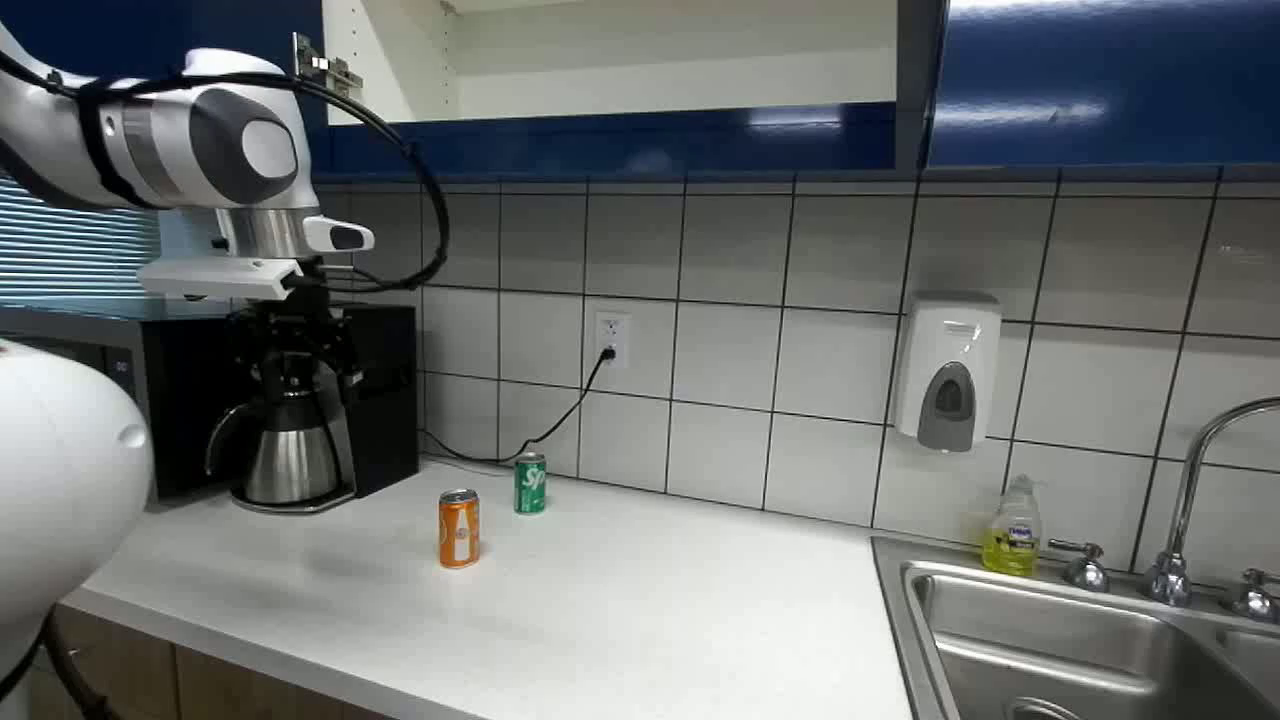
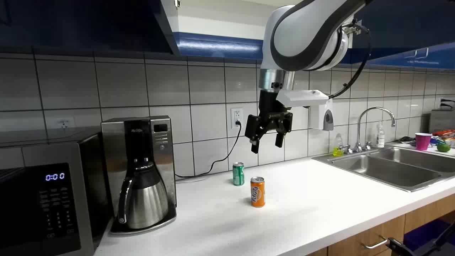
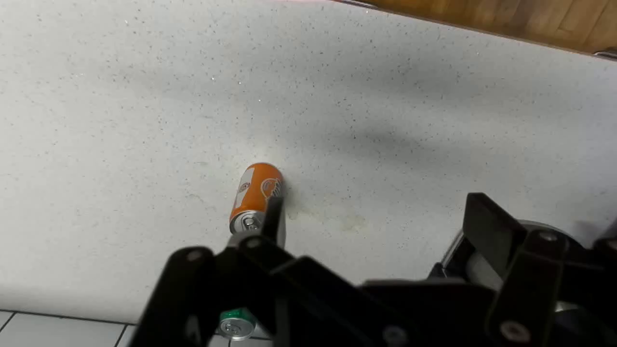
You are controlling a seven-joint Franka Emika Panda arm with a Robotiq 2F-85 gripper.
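An orange soda can (image 1: 458, 529) stands upright on the white counter, and a green soda can (image 1: 530, 484) stands behind it, nearer the tiled wall. High over the counter hangs my black gripper (image 2: 267, 147), fingers pointing down and spread apart, with nothing between them. In the wrist view the gripper is open wide. Its left finger overlaps part of the orange can (image 3: 258, 190) from this angle, though the can sits well below. The green can (image 3: 237, 325) is mostly hidden behind the gripper's body there.
A coffee maker with a steel carafe (image 2: 147, 200) stands beside a microwave (image 2: 55, 200). The sink (image 1: 1080, 636) lies at the right, with a yellow soap bottle (image 1: 1014, 528) behind it. Overhead is an open cabinet (image 1: 672, 60). Clear counter stretches between the cans and sink.
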